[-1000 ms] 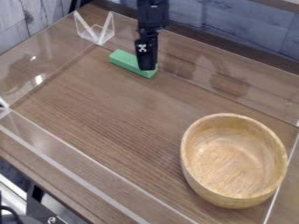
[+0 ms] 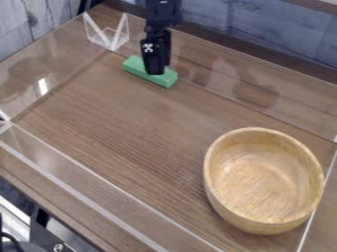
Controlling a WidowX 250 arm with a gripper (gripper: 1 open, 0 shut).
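My black gripper [image 2: 154,61] hangs at the upper middle, open, its fingertips over a green rectangular block [image 2: 136,66] lying flat on the wooden table. Whether the fingertips touch the block is hard to tell.
A large round wooden bowl [image 2: 261,211] sits at the lower right. A clear plastic object [image 2: 108,33] stands at the back left. The middle of the table [image 2: 112,138] is clear, and a blue-grey wall [image 2: 263,34] runs along the back.
My gripper has shifted left over the green block. The block looks unmoved.
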